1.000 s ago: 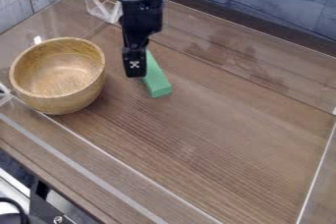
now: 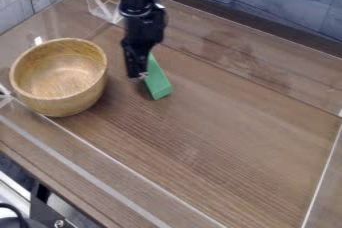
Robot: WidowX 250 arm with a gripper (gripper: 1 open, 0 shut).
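A green block [image 2: 158, 81] lies on the wooden table, right of the wooden bowl [image 2: 56, 77]. The black gripper [image 2: 138, 68] hangs down at the block's upper left end, close to it; whether it touches cannot be told. Its fingers look close together, and nothing clearly shows between them.
The bowl fills the left of the table. A white, translucent object [image 2: 104, 4] sits at the back left, behind the arm. The table's right and front are clear, with edges at the left and far right.
The gripper has turned a little at the green block's upper left end. About as much of the block shows now as before.
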